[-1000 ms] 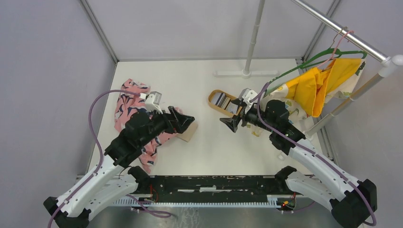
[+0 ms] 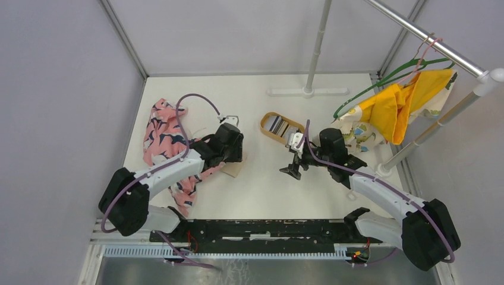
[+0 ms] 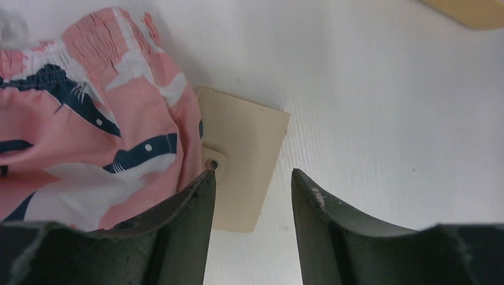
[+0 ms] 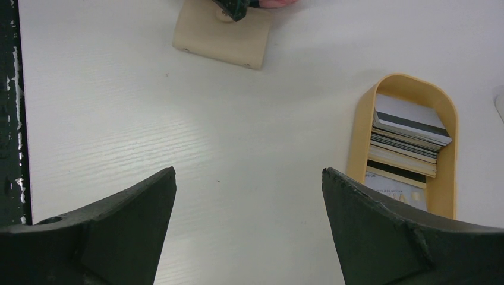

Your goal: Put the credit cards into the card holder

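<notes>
A beige card holder [image 3: 243,154] lies partly under pink shark-print cloth [image 3: 107,124]. My left gripper hangs over it, fingers part open with nothing visible between them. My right gripper stands open over bare table, in front of a wooden box [image 4: 449,160] holding a stack of cards [image 4: 407,124]. In the top view the left gripper [image 2: 235,151] covers much of the holder, and the right gripper [image 2: 294,169] is below the box.
A clothes rack [image 2: 451,53] with hangers and yellow cloth [image 2: 395,113] stands at the right; its white foot [image 2: 285,92] is at the back. The middle and front of the table are clear.
My left gripper has swung right and turned downward over the beige holder. My right gripper has shifted slightly toward the table's front and turned.
</notes>
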